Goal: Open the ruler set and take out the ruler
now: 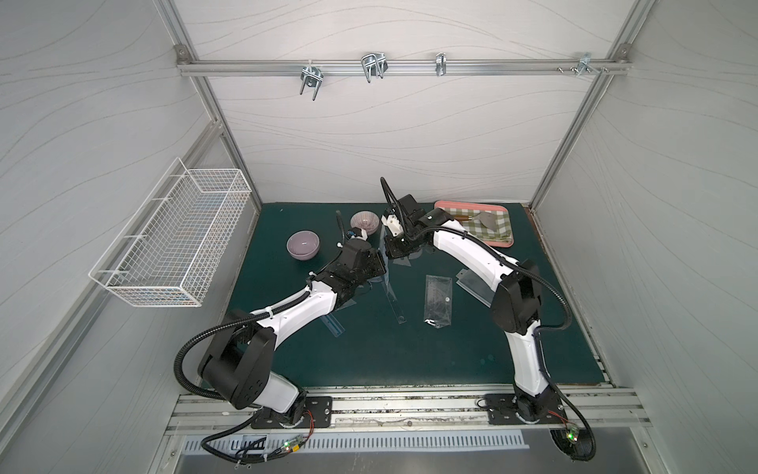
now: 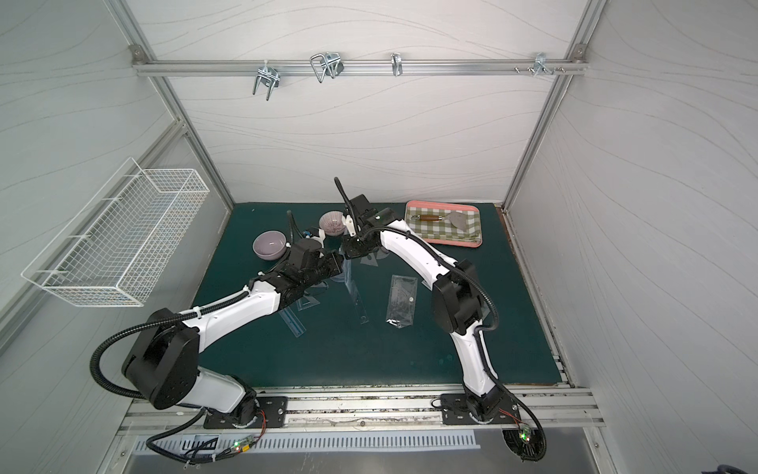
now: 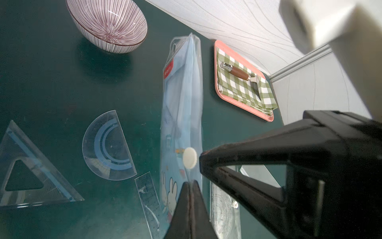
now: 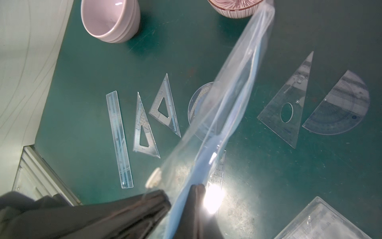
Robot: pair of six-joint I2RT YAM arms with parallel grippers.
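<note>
A clear, blue-tinted pouch [image 3: 181, 99] with a rabbit print and a white button [image 3: 189, 158] stands upright between my grippers, near the middle of the table. At its edge by the button, my left gripper is shut on the thin plastic. My right gripper is shut on the pouch's other side, close to the left fingertips. On the table lie a long clear ruler [image 4: 119, 139], set squares [image 4: 144, 135] and a protractor [image 3: 109, 145]. A second ruler [image 3: 148, 203] is partly hidden behind the pouch.
A lilac bowl [image 1: 302, 245] and a striped bowl [image 3: 107, 23] stand at the back left. A pink tray [image 1: 509, 229] is at the back right. A clear flat case [image 1: 438, 300] lies right of centre; the front is mostly clear.
</note>
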